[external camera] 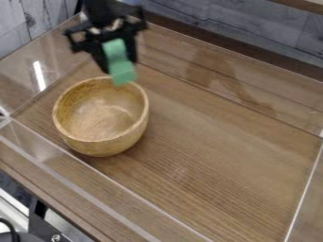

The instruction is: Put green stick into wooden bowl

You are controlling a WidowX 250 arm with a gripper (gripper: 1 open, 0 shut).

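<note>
The green stick (120,62) hangs upright from my gripper (106,40), which is shut on its upper part. My gripper and dark arm come in from the top left and are somewhat blurred. Below the stick stands the round wooden bowl (68,104), in the left half of the view. Its inside looks empty. The stick's lower end appears just over the bowl's far right rim; how high above it I cannot tell.
Bare wooden table (228,156) fills the right and front. A low wall edges the table at the back right. Dark cables (32,222) lie at the bottom left corner, outside the tabletop.
</note>
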